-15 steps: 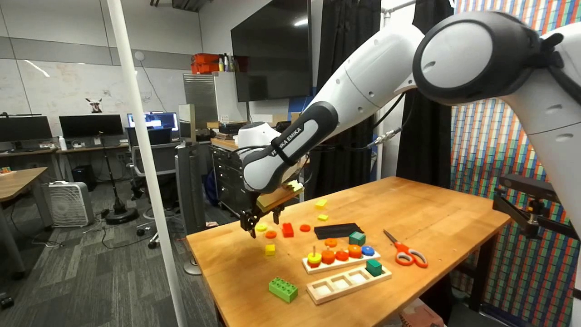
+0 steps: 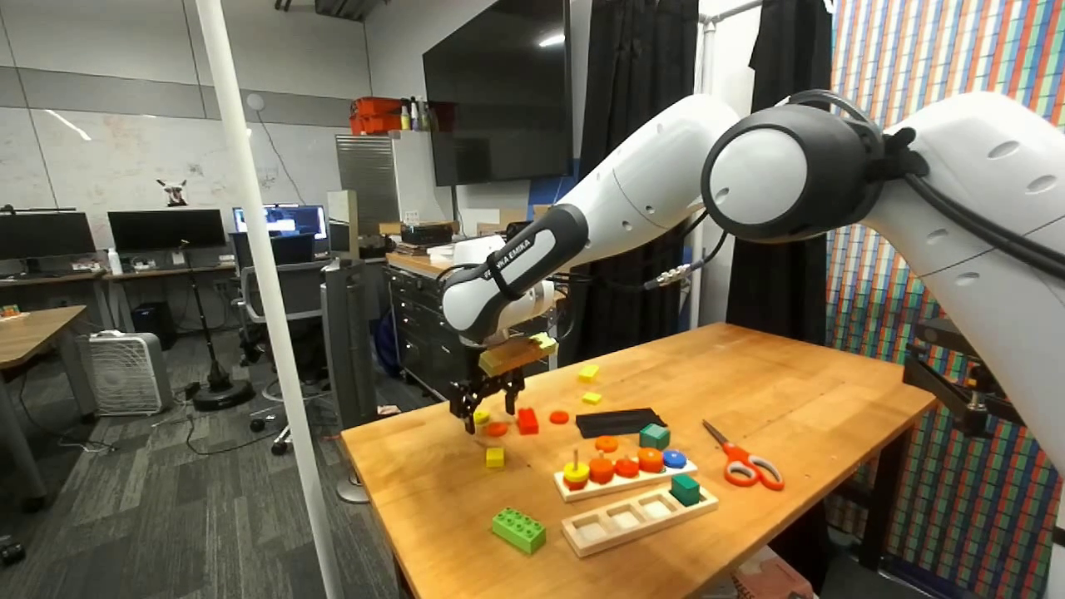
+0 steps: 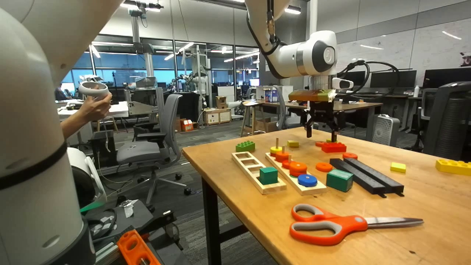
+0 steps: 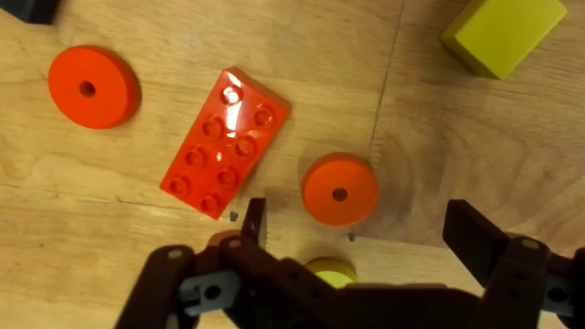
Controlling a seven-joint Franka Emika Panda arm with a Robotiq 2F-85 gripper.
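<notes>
My gripper is open above the far left part of the table, its fingers wide apart and empty. In the wrist view an orange disc point(image 4: 340, 189) with a centre hole lies just ahead of the gap. A yellow disc point(image 4: 333, 273) is partly hidden behind the gripper body. To the left of the orange disc lies a red toy brick point(image 4: 226, 143), close to the left fingertip. Another orange-red disc point(image 4: 93, 87) and a yellow block point(image 4: 503, 35) lie farther off. The peg board point(image 3: 304, 187) carries several coloured discs, among them a blue one point(image 3: 307, 180).
Beside the peg board is a wooden tray point(image 2: 589, 544) with a green cube point(image 2: 685, 488) in one compartment. A green brick point(image 2: 519, 530), scissors point(image 2: 744, 464), black bars point(image 2: 619, 423) and another green block point(image 2: 655, 436) lie around. The table's right rear is bare.
The gripper has come slightly lower and to the right in exterior view 1, now closer over the discs. The objects on the table have stayed put.
</notes>
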